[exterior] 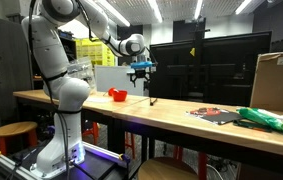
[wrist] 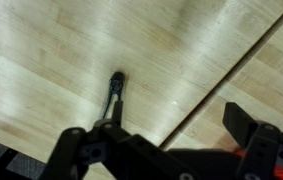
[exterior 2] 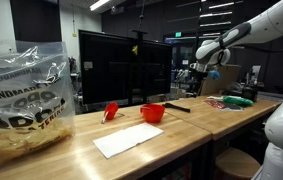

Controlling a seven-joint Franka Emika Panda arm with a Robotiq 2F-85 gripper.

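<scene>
My gripper hangs above the wooden table, its fingers spread wide with bare wood between them in the wrist view. Beneath the left finger (wrist: 117, 112) lies a slim black object (wrist: 116, 88), partly covered by the gripper. That dark item (exterior 2: 177, 107) also shows on the table right of the red pot (exterior 2: 153, 113) in exterior view 2. In exterior view 1 the gripper (exterior: 141, 73) is high over the table, right of the pot (exterior: 119, 96). Only a sliver of red shows at the wrist view's lower right.
A red item (exterior 2: 110, 110) and white sheets (exterior 2: 128, 140) lie left of the pot. A large plastic bag (exterior 2: 21, 110) fills the left side. Farther right are a green bag (exterior: 268, 119) and a cardboard box (exterior: 278, 82). Bare table lies between.
</scene>
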